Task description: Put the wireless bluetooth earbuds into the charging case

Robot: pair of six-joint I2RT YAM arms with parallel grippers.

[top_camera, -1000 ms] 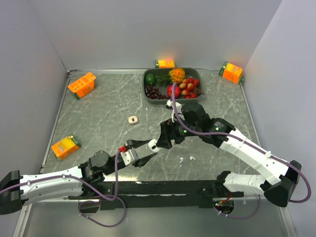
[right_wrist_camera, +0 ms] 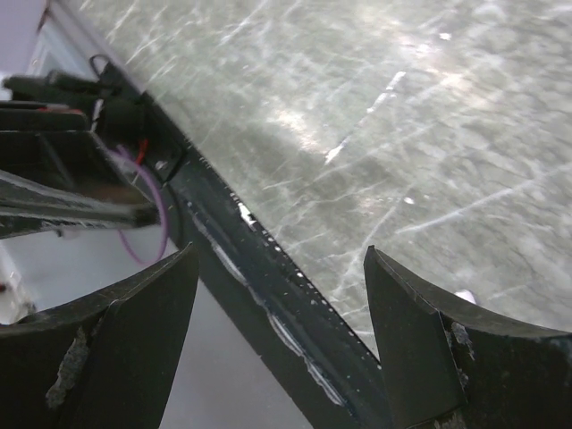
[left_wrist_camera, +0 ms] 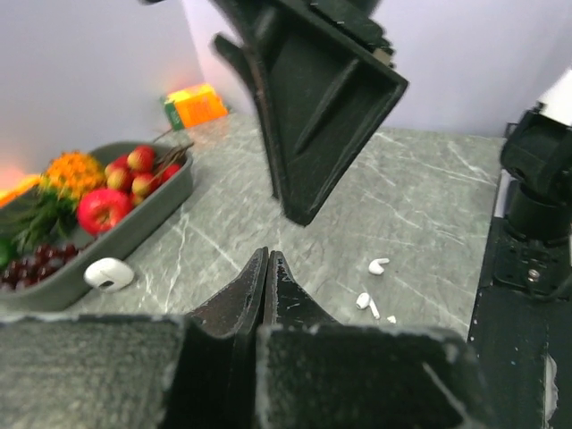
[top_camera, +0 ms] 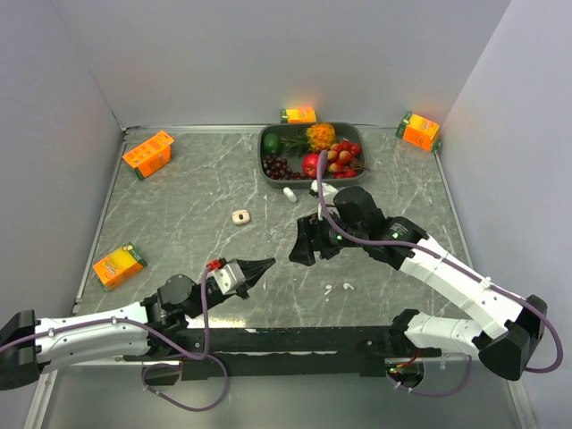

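The white charging case [top_camera: 290, 194] lies on the counter below the fruit tray, also in the left wrist view [left_wrist_camera: 109, 273]. Small white earbuds [top_camera: 349, 287] [left_wrist_camera: 376, 266] lie loose on the counter to the right, with small white pieces beside them. My left gripper [top_camera: 272, 262] is shut with nothing showing between its fingers. My right gripper [top_camera: 306, 248] hangs above the counter, open and empty in the right wrist view [right_wrist_camera: 279, 331]. A squarish white object [top_camera: 240, 217] sits left of centre.
A grey tray of fruit [top_camera: 273, 181] stands at the back. Orange boxes [top_camera: 148, 154] stand around the edges. The counter's left and centre are mostly clear; walls bound three sides.
A second ago the white case was between my grippers; it moved up and back, and now lies below the tray. My left gripper has shut; my right gripper has moved slightly right.
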